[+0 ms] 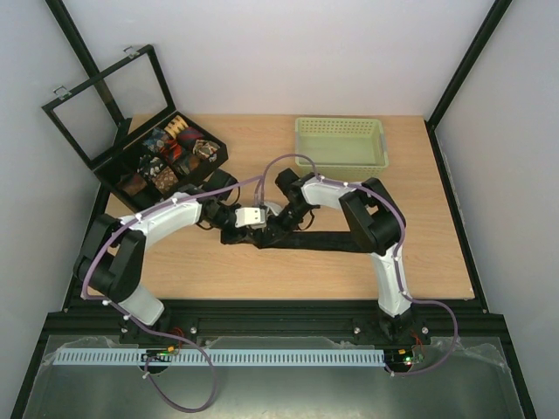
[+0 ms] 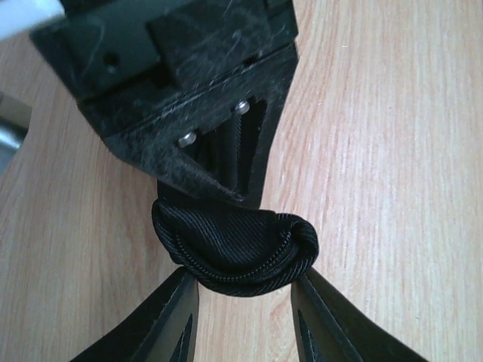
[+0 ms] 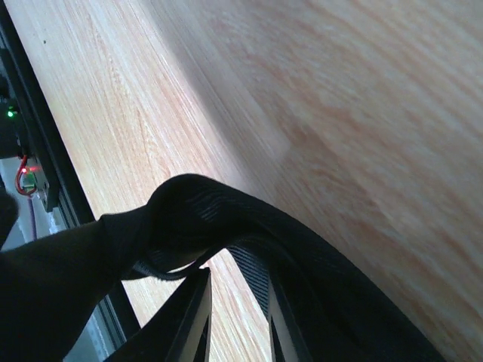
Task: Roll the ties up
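Observation:
A black tie [image 1: 332, 242] lies stretched along the middle of the table, its left end under both grippers. My left gripper is shut on the tie's end, which shows as a folded, curled band [image 2: 226, 237] in the left wrist view. In the right wrist view the tie [image 3: 339, 294] bends up in a loop, and my right gripper is part open around it, its fingertips at the loop's underside. The two grippers are close together in the top view, so their contact there is hard to make out.
An open black box [image 1: 122, 179] of rolled ties stands at the back left. A light green basket [image 1: 341, 161] sits at the back right, behind the right arm. The table's front and right are clear.

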